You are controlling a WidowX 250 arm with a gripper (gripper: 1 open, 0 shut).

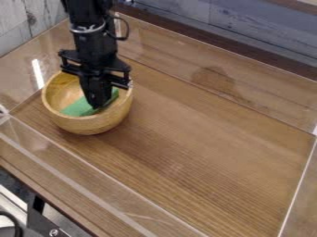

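My gripper [95,93] is down over a wooden bowl [118,116] on the left of the wooden table. A green block [81,106] lies in the bowl, partly hidden behind the fingertips. The fingers look close together; whether anything is between them I cannot tell.
The wide middle and right of the table [210,157] are bare. Grey boards run along the back, and a pale wall borders the upper left. Dark cables or parts sit off the table's lower left corner.
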